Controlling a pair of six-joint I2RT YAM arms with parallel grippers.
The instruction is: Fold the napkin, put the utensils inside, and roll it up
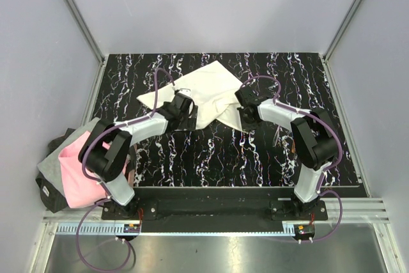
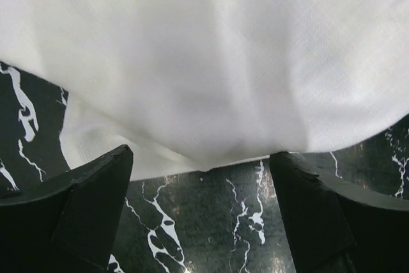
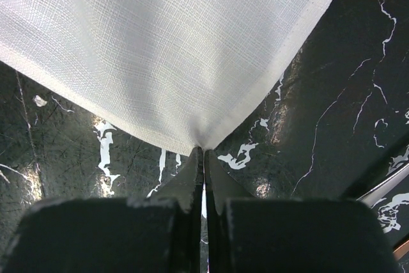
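The white napkin (image 1: 202,84) lies spread and partly folded over on the dark marbled table. My left gripper stands open over its near edge, the cloth between and beyond the fingers. My right gripper is shut on the corner of the napkin (image 3: 172,49) at its right side. Utensils lie right of the right gripper: a metal handle (image 3: 383,187) shows in the right wrist view, and they are mostly hidden by the arm in the top view.
A pile of pink cloth (image 1: 79,173) and grey cloth sits at the left edge. The front middle and back right of the table are clear.
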